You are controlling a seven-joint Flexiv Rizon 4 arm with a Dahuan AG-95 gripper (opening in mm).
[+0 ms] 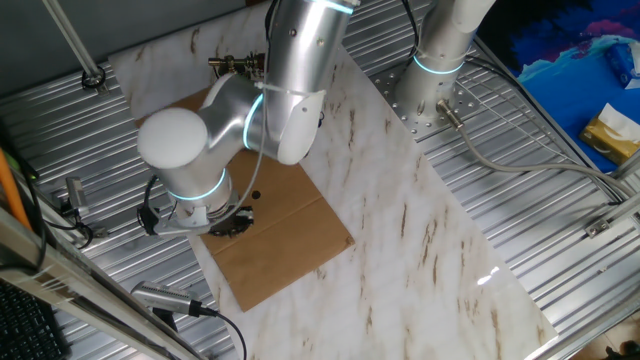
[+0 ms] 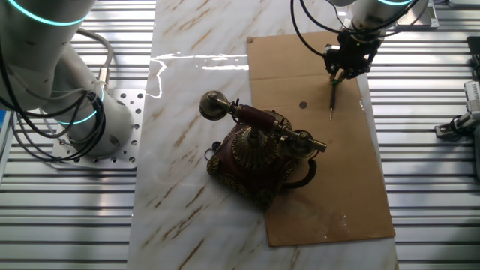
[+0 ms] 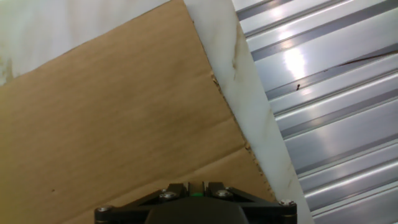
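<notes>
In exterior view 2, my gripper [image 2: 340, 73] is over the far right part of a brown cardboard sheet [image 2: 330, 187]. It is shut on a slim, pen-like tool [image 2: 332, 103] with a dark body and a thin tip pointing down. Whether that tip touches the cardboard, I cannot tell. A bit of green shows between the fingers in the wrist view, where my gripper sits at the bottom edge. A small dark round spot [image 2: 303, 105] lies on the cardboard, left of the tool. In exterior view 1 the arm's wrist hides most of the gripper.
An ornate antique-style telephone [image 2: 255, 150] stands across the cardboard's left edge, its handset on top. The marble-patterned board [image 1: 400, 250] is bare towards the front. Ribbed metal [image 3: 342, 112] lies beyond it. A camera-like device [image 1: 170, 298] is near the left frame.
</notes>
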